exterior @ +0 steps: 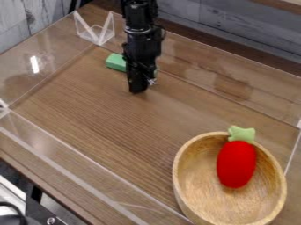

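My black gripper (139,81) reaches down from the top centre of the camera view to the table beside a small green block (115,62), partly hidden behind it. The gripper looks shut; I cannot make out anything between its fingertips. At the lower right, a wooden bowl (200,198) holds a red plush strawberry (237,165) with a pale green top.
A clear plastic object (94,26) stands at the back left. The wooden table (106,141) is clear through its middle and back right. Grey walls border the back and left.
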